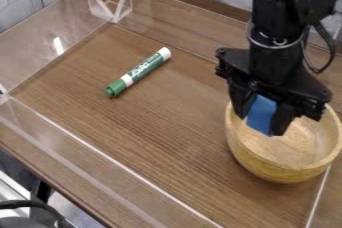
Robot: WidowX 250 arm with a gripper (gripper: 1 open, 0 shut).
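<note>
My black gripper (270, 102) hangs over a round cream bowl (278, 160) at the right of the view, shut on a blue object (262, 114) held inside or just above the bowl. The gripper's housing covers the upper part of the blue object, and the exact contact of the fingers is partly hidden.
A green and white tube (138, 72) lies on the wooden table (114, 142) at the upper left. A clear plastic wall runs along the table's left side. The middle and lower left of the table are clear.
</note>
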